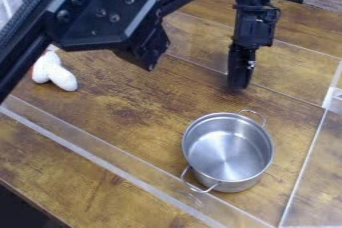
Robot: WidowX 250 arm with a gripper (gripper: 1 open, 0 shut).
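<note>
My gripper (241, 80) hangs low over the wooden table at the upper right, pointing down, above and behind a steel pot (227, 152). It looks shut, with nothing visible between its fingers. The pot stands upright at the lower right, with a wire handle on either side. A white plush-like object (55, 72) lies at the left, partly hidden by my arm.
Clear strips run across the table (107, 122) along the lower left, the right and the back. The middle and front left of the wood are free. My black arm covers much of the upper left.
</note>
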